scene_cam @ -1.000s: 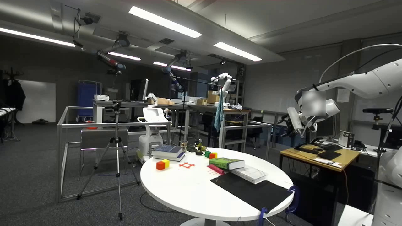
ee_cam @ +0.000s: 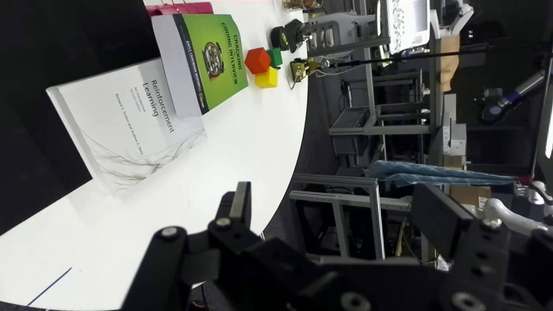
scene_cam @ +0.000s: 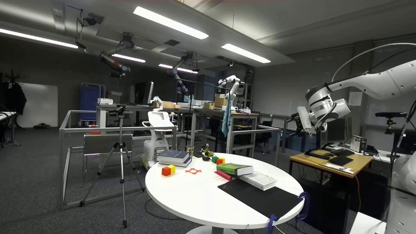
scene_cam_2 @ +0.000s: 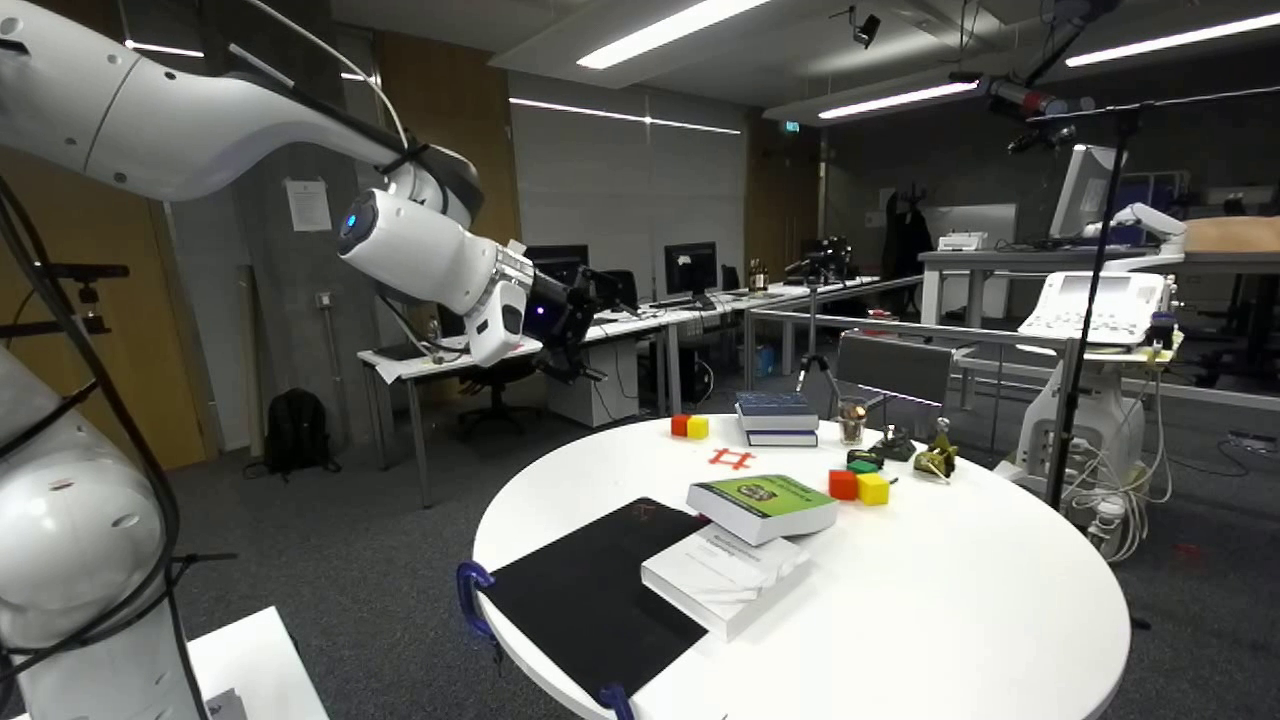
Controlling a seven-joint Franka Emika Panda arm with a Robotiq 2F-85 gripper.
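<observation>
Out past the table's edge and above its height, my gripper stands open, with nothing between its fingers. In exterior view 2 the dark gripper (scene_cam_2: 588, 330) is left of the table, well clear of everything on it. A white Reinforcement Learning book (ee_cam: 129, 119) lies partly on a black mat (ee_cam: 41, 124). The green Cracking the Coding Interview book (ee_cam: 215, 57) overlaps one end of it. Beyond, red (ee_cam: 257, 61), yellow (ee_cam: 267, 77) and green (ee_cam: 274, 57) blocks sit close together. Another red block (scene_cam: 166, 171) and yellow block (scene_cam: 172, 169) touch near two stacked blue books (scene_cam: 173, 156).
The round white table (scene_cam: 187, 199) has free room at its front left. Blue clamps (scene_cam: 304, 206) grip its edge by the mat. A red grid-shaped piece (scene_cam: 193, 171), a glass jar (scene_cam_2: 852, 420) and small figures (scene_cam_2: 936, 456) stand farther back.
The gripper and wrist have risen slightly in exterior view 1. The books, blocks and mat have not moved.
</observation>
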